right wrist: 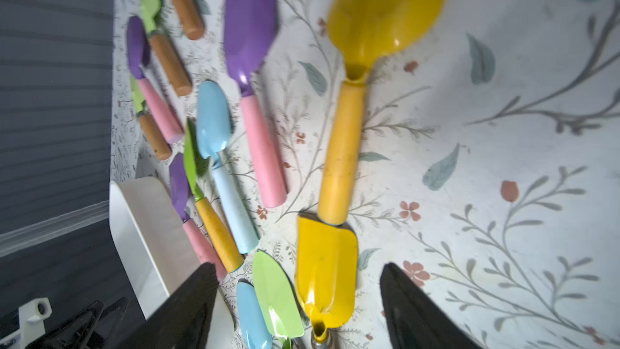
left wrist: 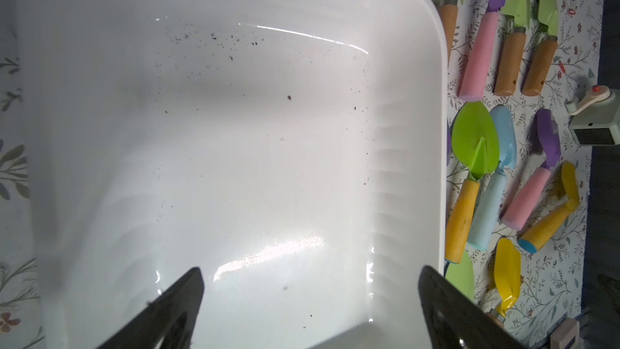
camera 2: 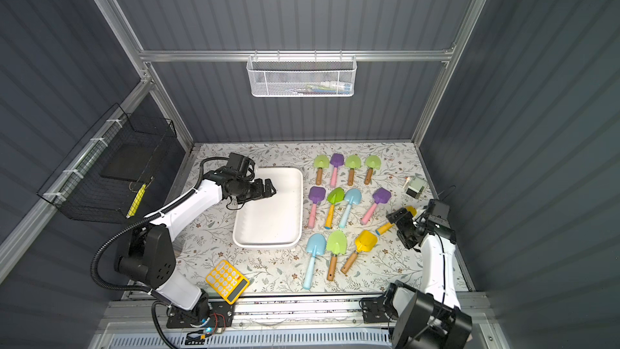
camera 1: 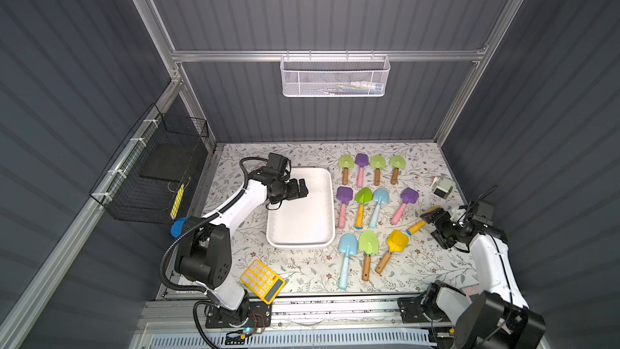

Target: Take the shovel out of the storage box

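The white storage box (camera 1: 300, 213) sits empty at the table's middle-left, with only small dark specks inside in the left wrist view. My left gripper hangs open over it. Many shovels lie on the table right of the box, in rows. My right gripper is open above the right-hand ones, near a yellow shovel with yellow handle (right wrist: 342, 148) and another yellow shovel (right wrist: 326, 271) below it. Green (camera 1: 367, 243), light blue (camera 1: 348, 245) and purple (camera 1: 408, 197) shovels lie nearby.
A small grey device (camera 2: 414, 187) stands at the back right. A yellow calculator (camera 1: 261, 281) lies at the front left. A black wire basket (camera 1: 155, 168) hangs on the left wall, a white mesh basket (camera 1: 334, 77) on the back wall.
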